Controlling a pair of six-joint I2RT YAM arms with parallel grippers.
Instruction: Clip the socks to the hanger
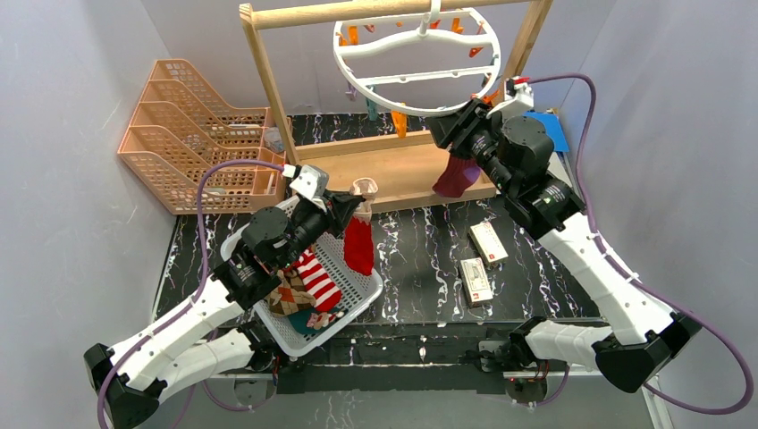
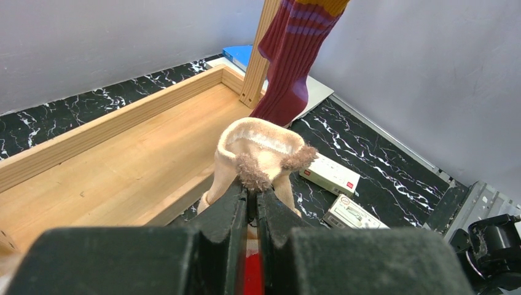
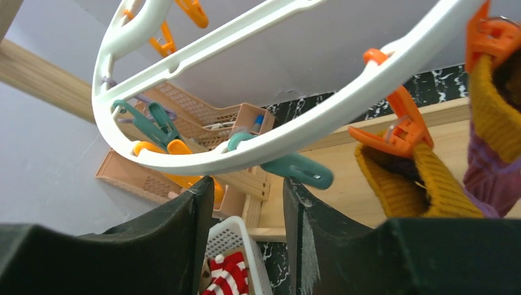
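Observation:
My left gripper [image 1: 359, 199] is shut on the cream cuff [image 2: 261, 140] of a red sock [image 1: 359, 247], which hangs below it over the basket's right edge. In the right wrist view, the fingers of my right gripper stand apart, just below the white ring hanger [image 3: 295, 140]. A teal clip [image 3: 301, 171] lies right by the right fingertip, and nothing shows gripped. Orange clips [image 3: 402, 126] on the rim hold the mustard cuffs of a purple sock pair [image 2: 293, 64]. From above, the right gripper [image 1: 442, 136] partly hides that pair.
A grey basket [image 1: 362, 299] holds several other socks. The wooden stand [image 1: 393, 170] carries the hanger. Two small boxes [image 1: 475, 280] lie on the dark marble table. An orange tray rack [image 1: 179, 134] stands at the back left.

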